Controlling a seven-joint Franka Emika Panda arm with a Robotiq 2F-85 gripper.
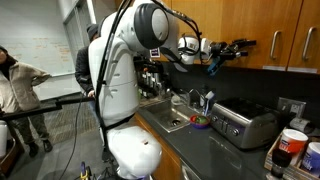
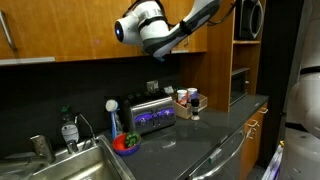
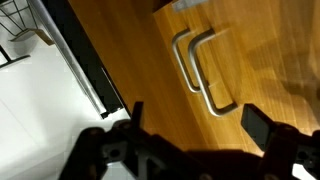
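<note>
My gripper is raised high before the wooden wall cabinet, to the left of a metal door handle. In the wrist view the dark fingers stand wide apart at the bottom, and nothing is between them. Beyond them a pair of curved metal pulls shows side by side: a nearer handle and another handle. The fingers look apart from both pulls. In exterior view 2 the white arm covers part of the cabinet front, and the fingertips are hard to make out.
Below lies a dark counter with a silver toaster, a red bowl and a sink. A wooden box of cups stands farther along. Open air surrounds the arm above the counter.
</note>
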